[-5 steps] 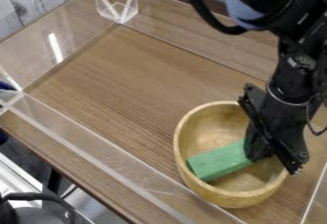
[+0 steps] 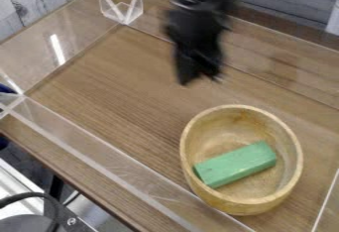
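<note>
A green block [image 2: 236, 165] lies inside a round wooden bowl [image 2: 287, 181] at the lower right. The black gripper [image 2: 199, 69] is a blurred shape in the upper middle, up and to the left of the bowl and apart from it. Its fingers are too blurred to show whether they are open or shut.
The bare wooden tabletop [image 2: 113, 97] is clear to the left of the bowl. Clear plastic edging runs along the left and lower edges, with a small clear piece [image 2: 121, 6] at the top left. Dark cables lie at the lower left.
The gripper has moved from over the bowl up and to the left, away from it. The green block remains in the bowl.
</note>
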